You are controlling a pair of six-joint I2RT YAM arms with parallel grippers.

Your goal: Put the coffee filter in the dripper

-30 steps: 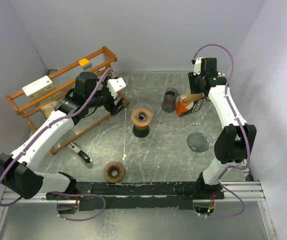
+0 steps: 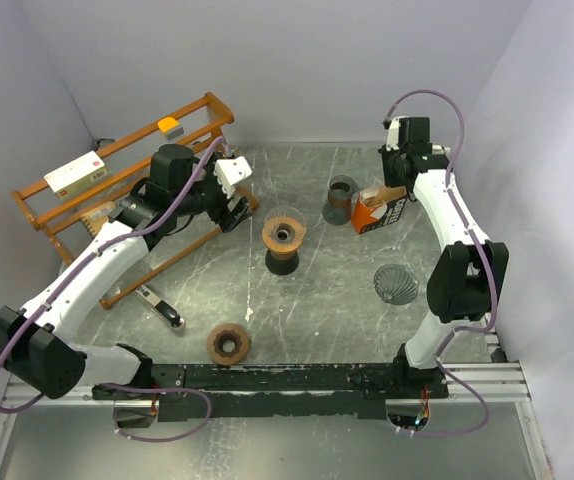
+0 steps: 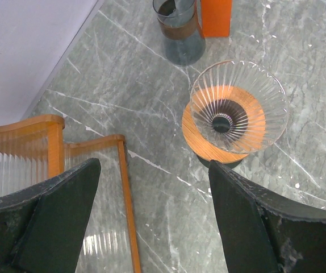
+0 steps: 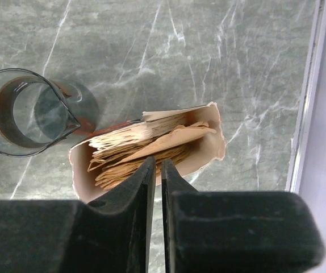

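Note:
A glass dripper point(image 3: 239, 108) sits on a wooden stand near the table's middle point(image 2: 283, 236). An open box of paper filters point(image 2: 378, 209) stands at the back right; in the right wrist view several brown and pale filters point(image 4: 140, 145) are packed upright in it. My right gripper is over the box with its fingertips close together at the filters' front; whether anything is between them is unclear. My left gripper hangs open left of the dripper, nothing between its fingers.
A glass carafe point(image 2: 339, 200) stands left of the box. A wooden rack point(image 2: 137, 134) fills the back left. A ribbed grey glass dripper point(image 2: 395, 284), a dark ring point(image 2: 228, 344) and a silver tool point(image 2: 160, 306) lie on the table point(image 2: 307, 320).
My right arm has shifted slightly around the filter box, and its gripper's fingers look closer together. The left arm and the objects have not visibly moved.

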